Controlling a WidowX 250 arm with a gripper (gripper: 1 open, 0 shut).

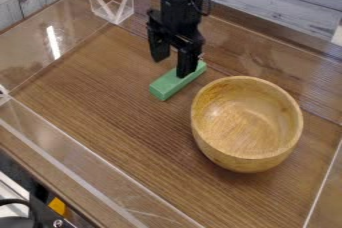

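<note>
My gripper (170,52) hangs open above a green rectangular bar (173,84), its dark fingers on either side near the bar's upper part, slightly higher on the table. The bar lies diagonally on the wooden surface. Whether the fingertips touch it cannot be told from this view.
A large tan bowl (245,127) stands to the right of the bar, close by. Clear bracket-like pieces (115,4) are at the back left. The left and lower middle of the wooden table (94,112) are clear.
</note>
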